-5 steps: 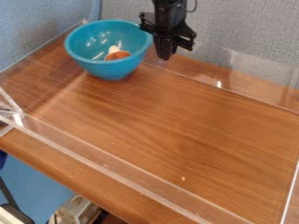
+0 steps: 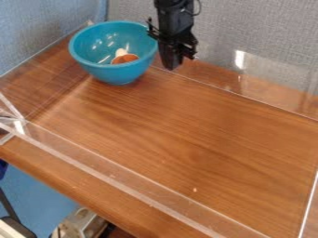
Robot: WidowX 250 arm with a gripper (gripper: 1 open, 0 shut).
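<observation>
A teal bowl sits at the back left of the wooden table. Inside it lie an orange round item and a small white item beside it. My black gripper is just right of the bowl's rim at the back, pointing down, shut, with nothing visible between its fingers.
Clear plastic walls edge the table, with grey padded walls behind and at the left. The middle and front of the wooden surface are clear. A blue floor shows at the lower left.
My gripper has moved a little to the left, closer to the bowl. The bowl and its contents look unmoved.
</observation>
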